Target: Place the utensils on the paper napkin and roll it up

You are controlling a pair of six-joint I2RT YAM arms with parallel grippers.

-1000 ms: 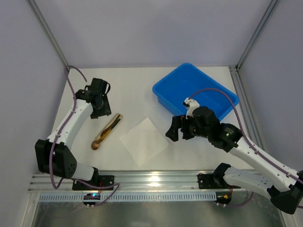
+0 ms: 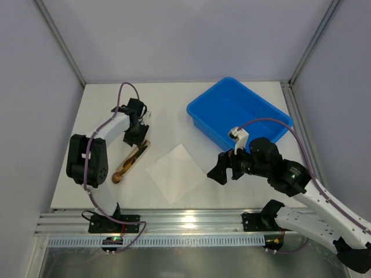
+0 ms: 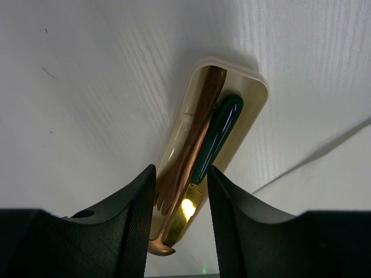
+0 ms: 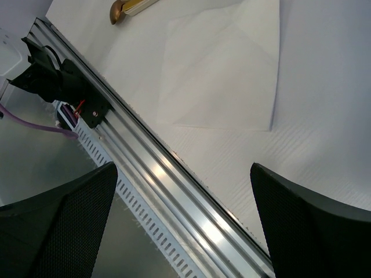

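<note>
A cream tray [image 2: 148, 145] on the left of the table holds a dark wooden fork [image 3: 206, 95], a green-handled gold knife [image 3: 217, 130] and a copper spoon [image 2: 116, 177]. My left gripper [image 2: 137, 139] is over the tray's upper end; in its wrist view the fingers [image 3: 130, 214] stand apart above the utensils, holding nothing. The white paper napkin [image 2: 177, 172] lies flat to the right of the tray. My right gripper [image 2: 223, 171] stands open and empty to the right of the napkin, its fingertips wide apart in its wrist view.
A large blue bin [image 2: 237, 104] takes up the back right of the table. The back left is clear. A metal rail [image 4: 168, 168] runs along the front edge, with side walls around the table.
My left gripper has moved right, toward the upper end of the tray. My right arm has shifted slightly to the right and front. The tray and napkin are unchanged.
</note>
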